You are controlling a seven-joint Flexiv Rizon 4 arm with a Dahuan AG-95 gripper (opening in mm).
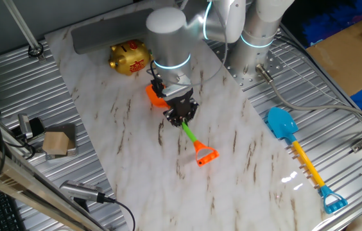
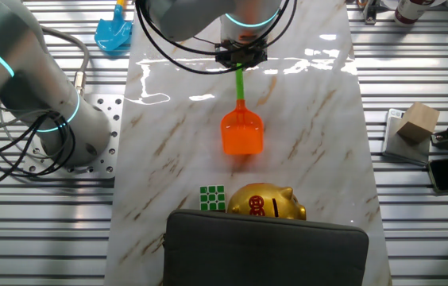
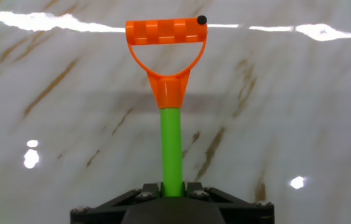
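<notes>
A toy shovel with a green shaft and orange ends runs through my gripper (image 1: 183, 121), whose fingers are closed around the shaft. In the wrist view the green shaft (image 3: 171, 143) rises straight from between the fingertips to an orange D-shaped handle (image 3: 168, 92). Exterior view 2 shows the orange blade (image 2: 242, 133) on the other side of the gripper, over the marble-patterned board (image 2: 319, 119). Whether the shovel touches the board is hard to tell.
A gold piggy bank (image 1: 129, 58), a green-faced cube (image 2: 212, 198) and a dark grey case (image 2: 264, 250) stand at one end of the board. A blue and yellow shovel (image 1: 304, 159) lies along the board's side. The board's middle is mostly clear.
</notes>
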